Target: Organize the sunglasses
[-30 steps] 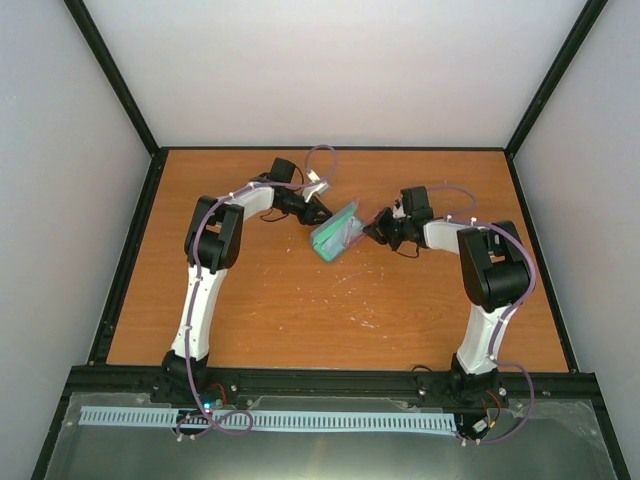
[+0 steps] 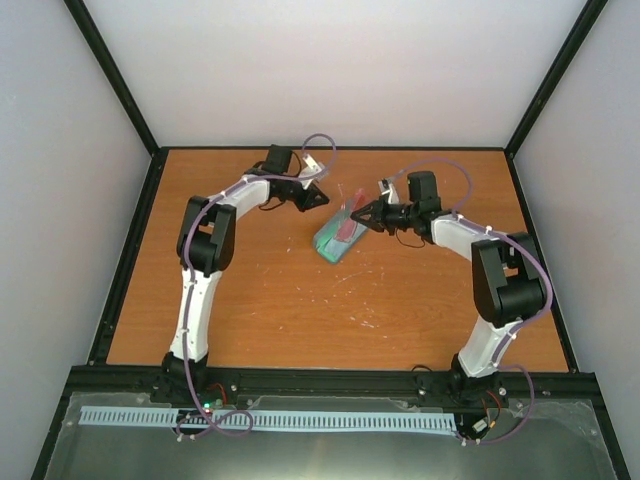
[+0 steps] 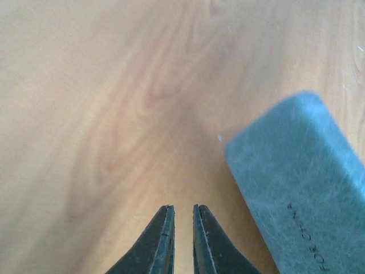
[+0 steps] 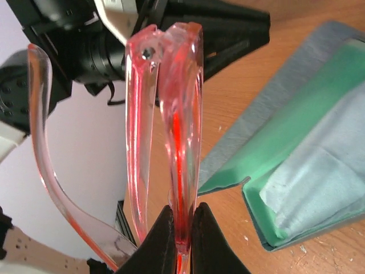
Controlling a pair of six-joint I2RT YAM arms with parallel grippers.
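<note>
Pink translucent sunglasses (image 4: 179, 142) stand folded upright in my right gripper, which is shut on them; from above they hang over the teal case (image 2: 330, 245). The case lies open on the table with a pale cloth (image 4: 316, 165) inside, seen in the right wrist view. My left gripper hovers left of and behind the case, its fingertips fairly close together with nothing between them; the case's grey-blue outer side (image 3: 285, 171) shows beside it.
The wooden table (image 2: 250, 310) is clear around the case, especially at the front. Walls and dark frame rails bound it.
My right gripper has lifted the sunglasses and moved back over the case. My left gripper has moved slightly back and left, away from the case.
</note>
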